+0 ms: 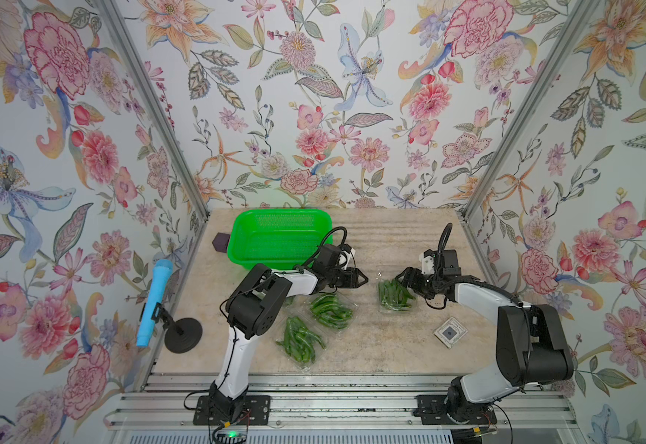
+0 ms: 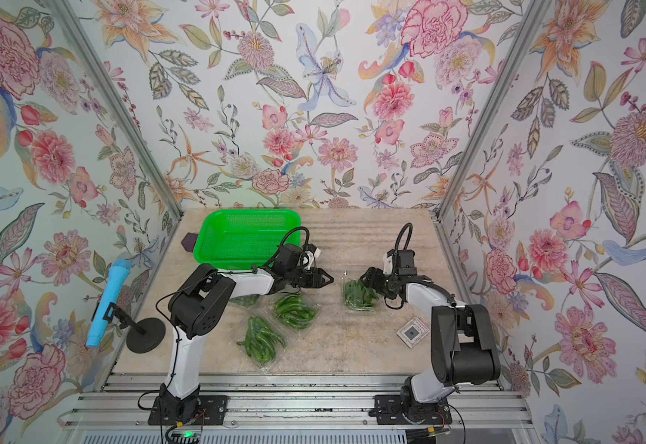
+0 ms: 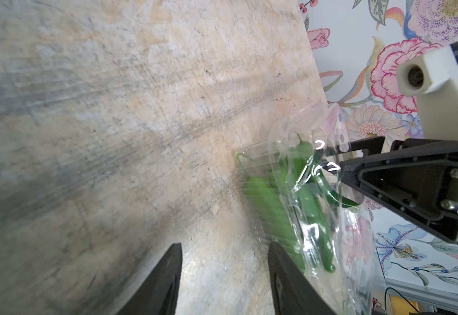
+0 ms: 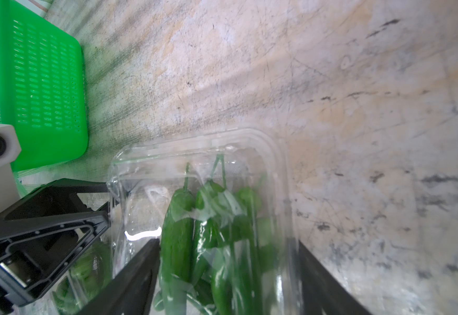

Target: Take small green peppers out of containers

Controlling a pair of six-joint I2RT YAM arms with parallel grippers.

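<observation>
A clear plastic container (image 4: 286, 210) of small green peppers (image 4: 208, 236) lies on the table, right of centre in the top views. My right gripper is over it, its fingers apart, with part of the container and peppers visible between them; contact is unclear. My left gripper (image 1: 362, 279) stands just left of that container. In the left wrist view its fingers (image 3: 171, 273) are apart with only bare table between. More clear packs of peppers (image 1: 330, 310) (image 1: 300, 342) rest nearer the left arm; another pack (image 2: 245, 300) is mostly hidden under that arm.
An empty green basket (image 1: 278, 244) stands at the back left. A printed square tag (image 1: 451, 332) lies at the right. At the left is a black stand (image 1: 183, 335) with a blue tube (image 1: 154, 302). Table behind and in front of the right-hand container is clear.
</observation>
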